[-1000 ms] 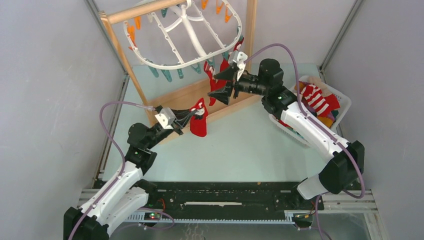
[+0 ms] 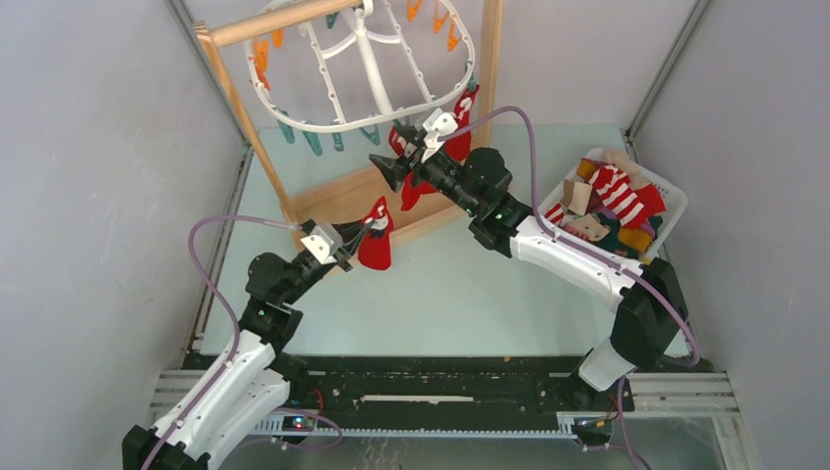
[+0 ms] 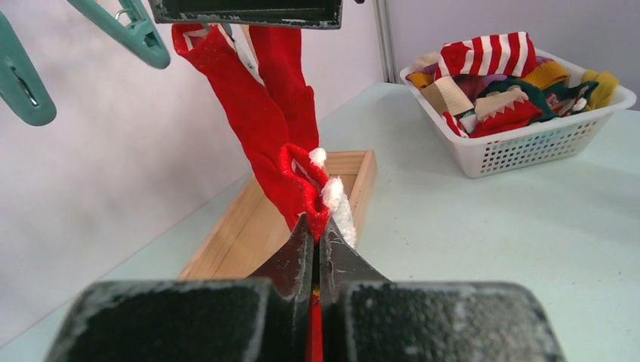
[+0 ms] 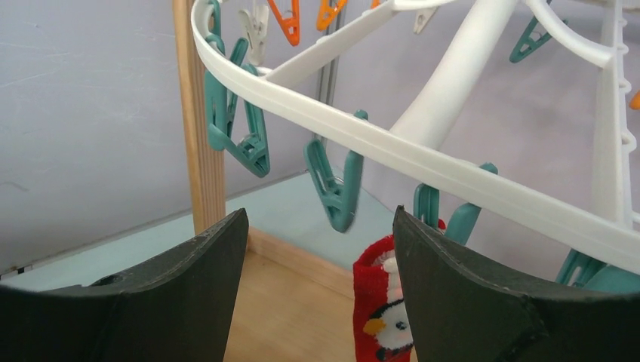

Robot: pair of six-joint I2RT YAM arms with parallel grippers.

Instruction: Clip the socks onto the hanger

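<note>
A red sock [image 2: 376, 250] hangs from my left gripper [image 2: 373, 225], which is shut on it over the table. In the left wrist view the sock's red and white fabric [image 3: 305, 175] stands up from between the closed fingertips. My right gripper [image 2: 382, 164] is open just in front of the white hanger's rim [image 2: 357, 125]. In the right wrist view, a teal clip [image 4: 343, 192] shows between its spread fingers, apart from them. Other red socks [image 2: 457, 142] hang from the hanger on the right, one [image 4: 381, 302] partly hidden behind a finger of the right gripper.
A white basket [image 2: 675, 206] full of socks stands at the right. The hanger hangs on a wooden frame [image 2: 250, 127] with a wooden base [image 2: 338, 196]. Several teal clips [image 2: 313, 142] line its near rim. The table's front middle is clear.
My right gripper has moved left and up, closer to the hanger's near rim. The left gripper has shifted slightly left with the sock. The hanger has swung a little.
</note>
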